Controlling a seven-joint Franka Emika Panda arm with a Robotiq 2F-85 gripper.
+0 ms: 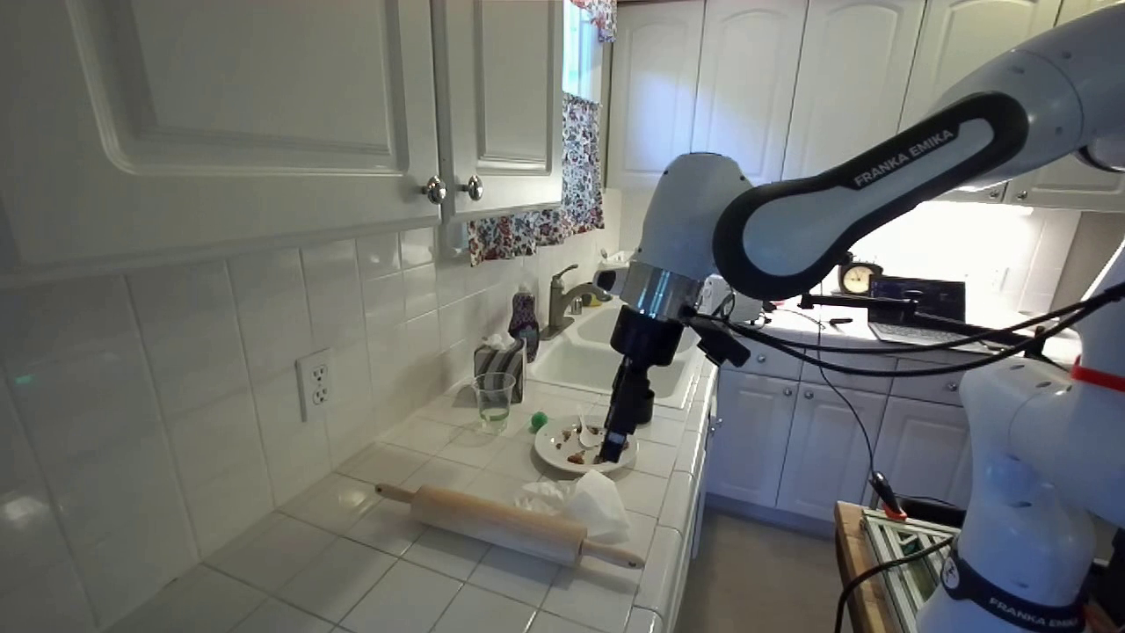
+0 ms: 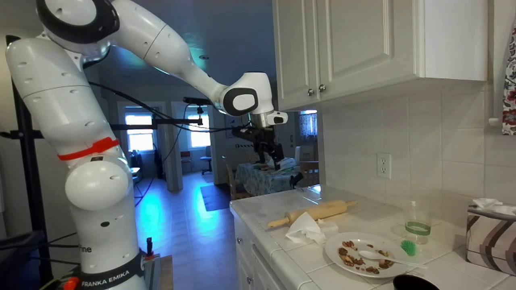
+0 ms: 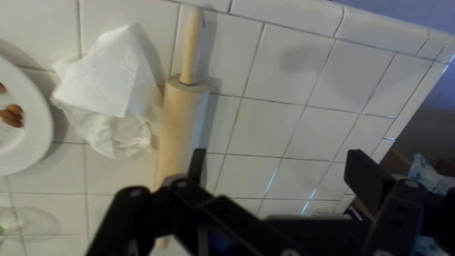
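My gripper hangs open above the counter, with nothing but tile seen between its fingers in the wrist view. In exterior view 2, it stands well above the countertop, near its far end. A wooden rolling pin (image 3: 175,123) lies on the tiles below, partly hidden behind the left finger (image 3: 197,164). Crumpled white paper (image 3: 100,87) lies against it or close by. The white plate (image 2: 333,249) carries nuts or similar brown pieces (image 2: 350,261) and a white spoon (image 2: 375,254); only its edge enters the wrist view.
A clear cup (image 1: 493,401), a green spiky ball (image 2: 408,247) and a tissue box (image 2: 491,239) stand toward the wall. A black cup (image 2: 413,282) is near the plate. The sink (image 1: 591,364) lies beyond. Bare tiles extend past the rolling pin; cabinets (image 1: 506,105) overhang the counter.
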